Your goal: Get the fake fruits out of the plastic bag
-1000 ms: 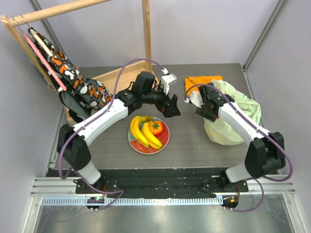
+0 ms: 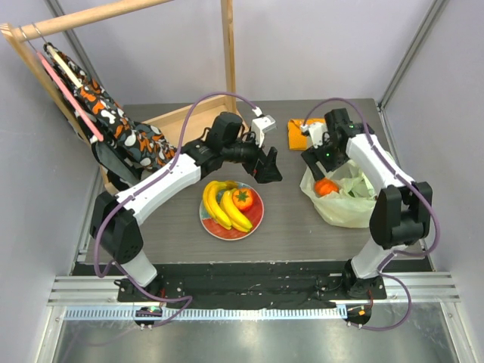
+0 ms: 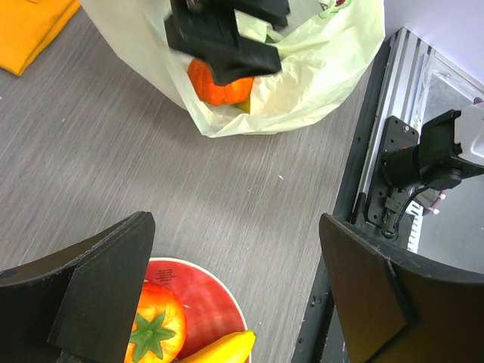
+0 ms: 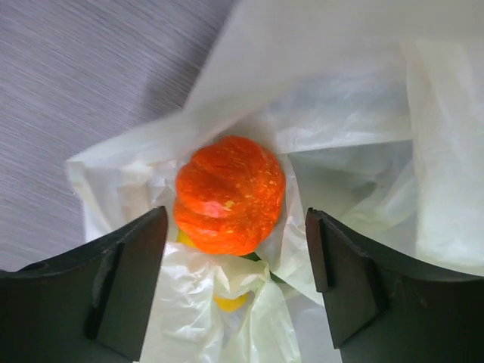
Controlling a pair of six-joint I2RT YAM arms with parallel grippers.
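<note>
The translucent plastic bag (image 2: 344,212) lies on the right of the table, its opening showing an orange fake pumpkin (image 2: 327,186) with bits of yellow fruit beneath it. My right gripper hangs just over the pumpkin (image 4: 229,193), its fingers apart on either side and nothing held. My left gripper (image 2: 261,166) stands open in the air over the middle of the table, left of the bag.
A red plate (image 2: 254,219) with bananas and a persimmon-like fruit sits front centre. An orange cloth (image 2: 301,134) lies at the back behind the bag. A wooden rack with hanging clothes occupies the left.
My right gripper has moved back and right from the bag's left edge to above its opening, where the pumpkin now shows more. The left arm has stayed put.
</note>
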